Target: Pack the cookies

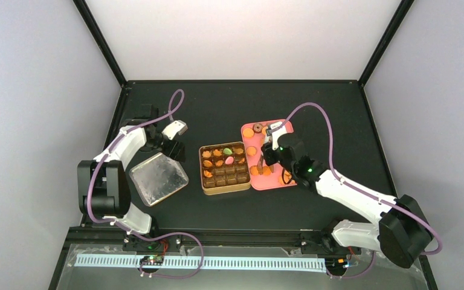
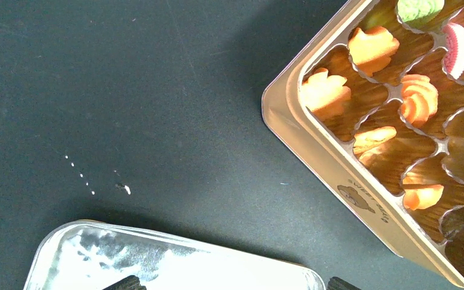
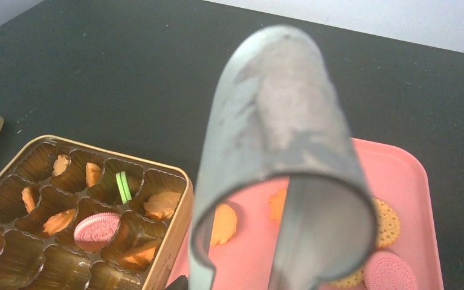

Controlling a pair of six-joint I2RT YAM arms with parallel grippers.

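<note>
A gold tin (image 1: 224, 186) with a brown compartment insert holds orange, green and pink cookies (image 3: 96, 230), with some front compartments empty. Beside it lies a pink tray (image 3: 399, 166) with loose cookies (image 3: 386, 223). My right gripper (image 1: 264, 158) is over the pink tray; in its wrist view a large blurred metal tool fills the centre, and what lies between the fingertips is hidden. My left gripper (image 1: 173, 154) hangs above the silver lid at the tin's left, its dark fingertips barely showing at the bottom of its wrist view, apart, with nothing seen between them.
The silver lid (image 1: 159, 179) lies on the black table left of the tin. The table (image 1: 229, 103) is clear behind the containers. Low walls and frame bars bound the workspace.
</note>
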